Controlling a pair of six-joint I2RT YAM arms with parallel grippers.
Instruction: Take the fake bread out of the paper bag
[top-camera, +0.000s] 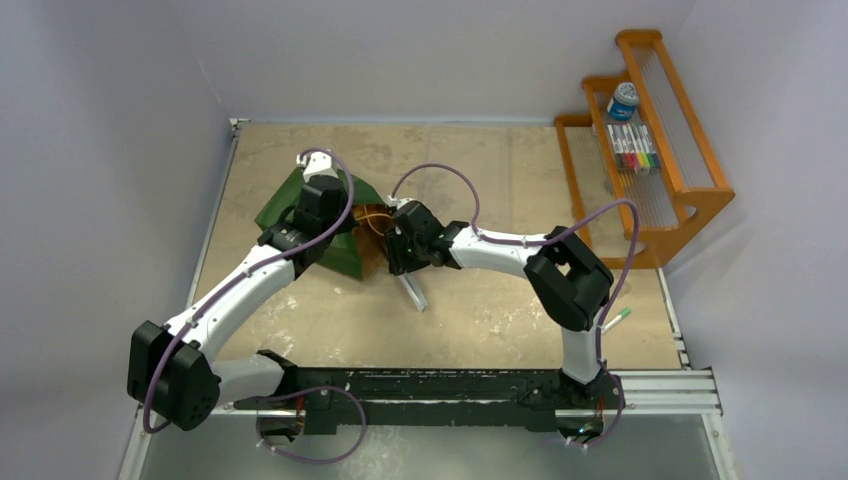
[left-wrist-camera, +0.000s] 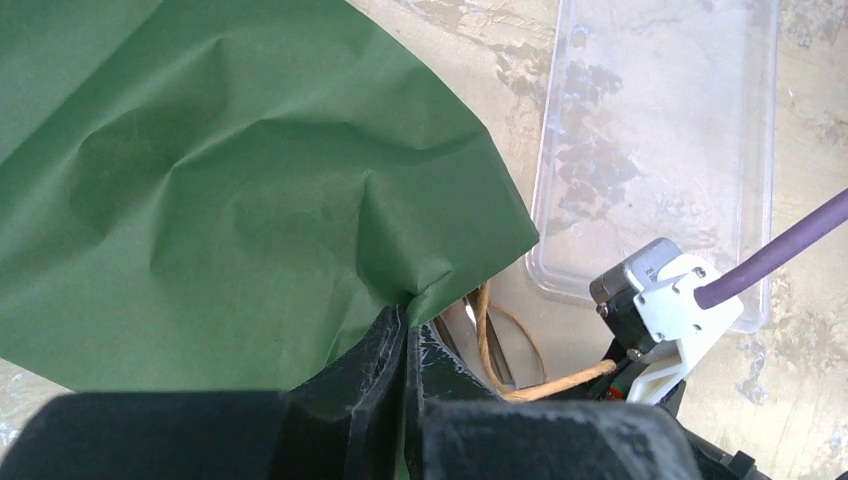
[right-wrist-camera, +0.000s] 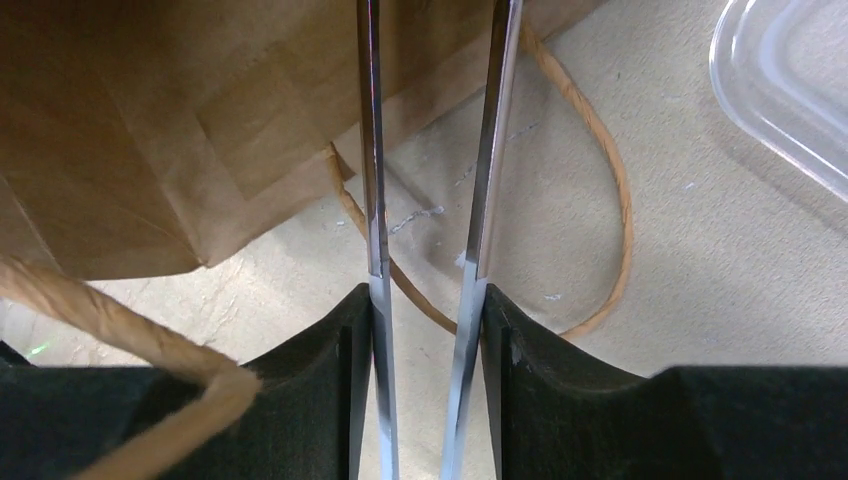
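Observation:
A green paper bag (left-wrist-camera: 270, 220) with a brown inside lies on its side at the left of the table, its mouth facing right. My left gripper is shut on the bag's upper edge near the mouth. Metal tongs (right-wrist-camera: 486, 200) are held between the fingers of my right gripper; their two arms point into the bag's brown interior (right-wrist-camera: 250, 100). The tongs' arms stand a little apart, and the far tips are hidden inside. From above, the back end of the tongs (top-camera: 413, 293) sticks out below the right gripper (top-camera: 392, 250). No bread shows in any view.
A clear plastic tray (left-wrist-camera: 655, 120) lies beyond the bag's mouth. The bag's twisted handle (right-wrist-camera: 615, 190) loops close around the right gripper. At the right stand a wooden rack (top-camera: 680, 140) and a green-capped marker (top-camera: 617, 320). The front middle is bare.

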